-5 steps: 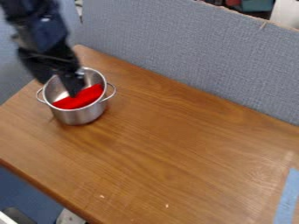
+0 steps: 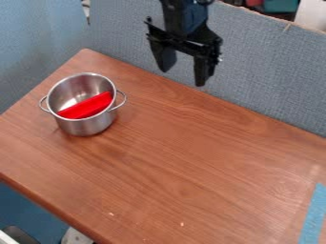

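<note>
My black gripper (image 2: pixel 184 59) hangs open at the top middle, above the back edge of the table, with nothing between its fingers. At the left of the table a steel pot (image 2: pixel 109 123) with two side handles holds a red elongated object (image 2: pixel 87 105) lying inside it. The gripper is apart from the pot, up and to its right.
The wooden table (image 2: pixel 204 172) is bare across the middle and right. A grey padded wall (image 2: pixel 268 76) runs along the back. A strip of blue tape (image 2: pixel 312 212) lies at the right edge.
The gripper has moved from over the pot up and to the right, away from it. The pot and red object look unmoved.
</note>
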